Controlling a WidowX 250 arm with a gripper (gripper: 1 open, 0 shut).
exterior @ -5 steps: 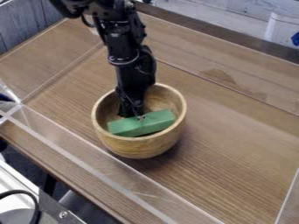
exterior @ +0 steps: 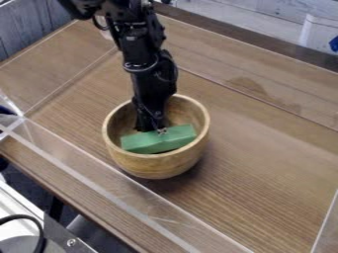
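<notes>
A wooden bowl [exterior: 156, 159] stands on the wooden table [exterior: 251, 138], left of centre in the camera view. In it lies a green block [exterior: 157, 140], tilted across the bowl's front part. My black arm reaches down from the top, and my gripper [exterior: 150, 126] is inside the bowl, just above and behind the green block. Its fingertips are dark and partly hidden; whether they touch the block I cannot tell.
The table is clear to the right and at the back. A clear plastic panel runs along its left edge, past which lie a white object [exterior: 19, 235] and a black cable at the lower left.
The bowl and my gripper in it have hardly moved. The green block remains in the bowl.
</notes>
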